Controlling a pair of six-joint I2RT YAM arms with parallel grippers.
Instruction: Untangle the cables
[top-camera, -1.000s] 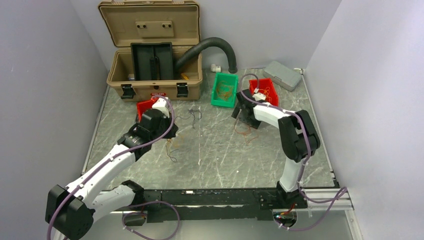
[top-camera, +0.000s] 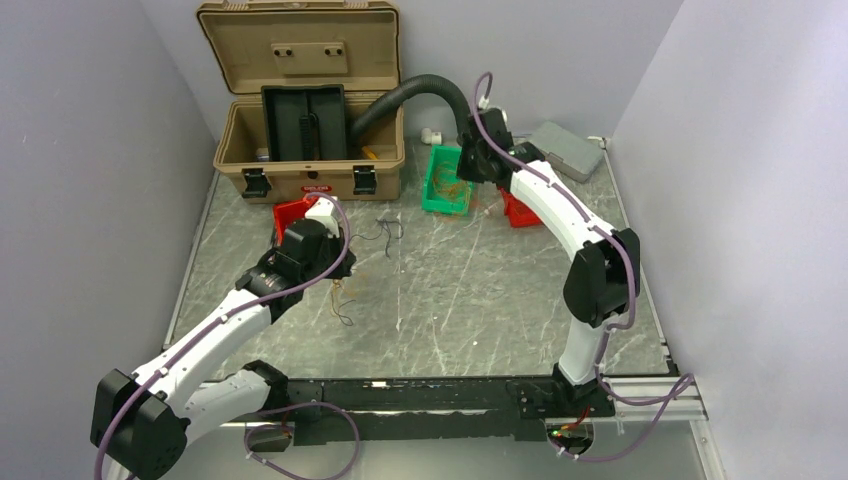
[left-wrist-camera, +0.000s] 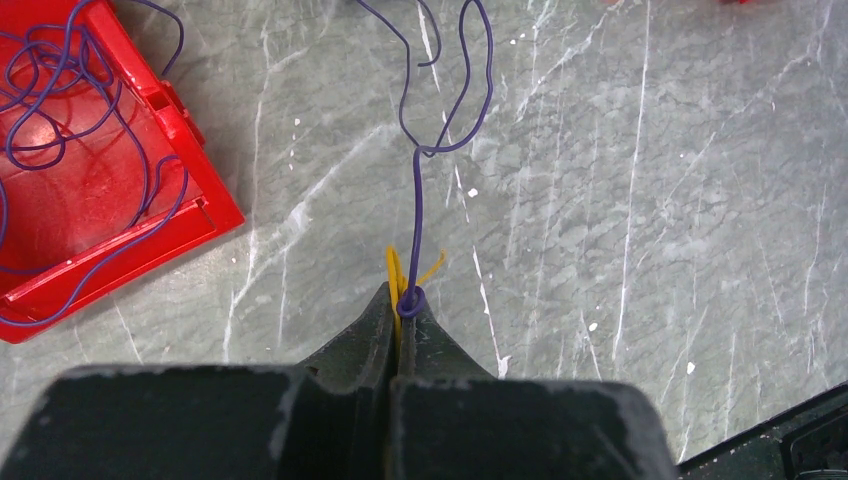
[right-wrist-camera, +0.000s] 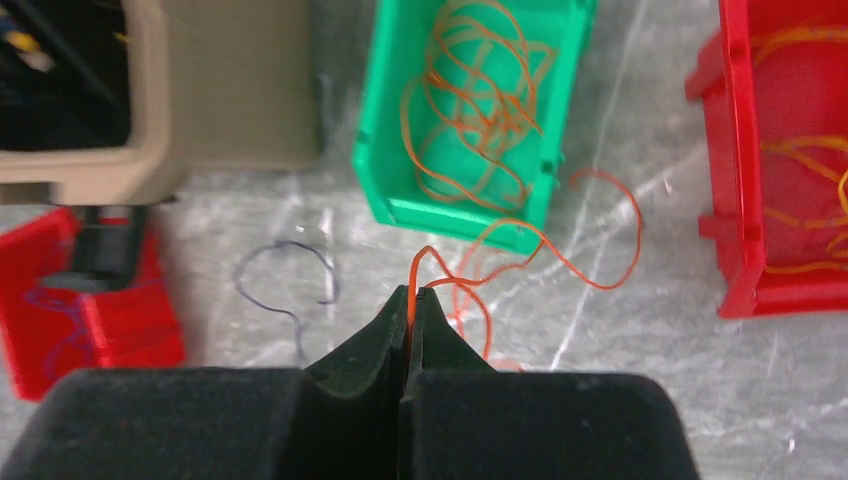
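An orange cable (right-wrist-camera: 466, 282) passes between the fingertips of my right gripper, which is shut on it in front of the green bin (right-wrist-camera: 373, 165). Its loops hang beside the bin's near edge, while other orange cable lies tangled inside. My left gripper is shut on a knotted spot where a purple cable (left-wrist-camera: 418, 210) and a short bit of yellow cable (left-wrist-camera: 394, 268) meet at the tips. From there the purple cable runs up into a loop on the table. More purple cable lies in the red bin (left-wrist-camera: 222, 212) at the left.
A tan toolbox (top-camera: 290, 185) stands open at the back left, with a black hose (top-camera: 420, 85) curving out. Another red bin (right-wrist-camera: 735, 180), holding yellow-orange cable, sits right of the green one. The table's front middle (top-camera: 450, 320) is clear.
My right gripper has moved up and a little back and left, with the orange cable. The left arm has stayed almost still.
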